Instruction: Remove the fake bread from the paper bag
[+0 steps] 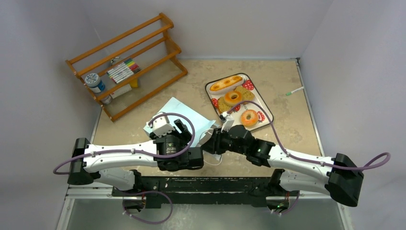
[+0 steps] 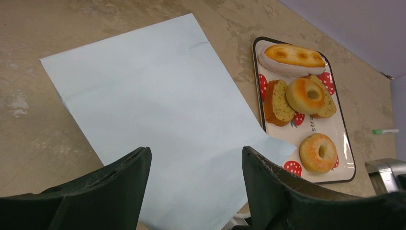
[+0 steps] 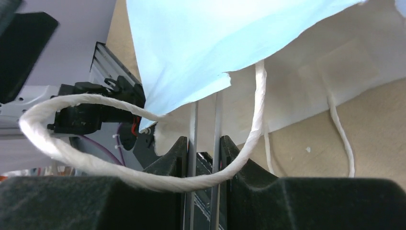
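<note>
A light blue paper bag [image 1: 179,110] lies flat near the middle of the table, its white rope handles toward the front. My left gripper stands open above the bag, with nothing held between its fingers. My right gripper is at the bag's opening, a white rope handle [image 3: 81,155] looping across its fingertips; whether it grips the rope is unclear. Fake breads lie on a strawberry tray [image 1: 265,117] at the right back: a long loaf [image 2: 292,55], slices [image 2: 277,100] and bagels [image 2: 316,152]. The bag's interior is mostly hidden.
A wooden rack [image 1: 129,36] with markers [image 1: 122,71] and jars [image 1: 94,82] stands at the back left. A marker [image 1: 294,91] lies at the right. Walls border the table; bare tabletop shows at the right and around the tray.
</note>
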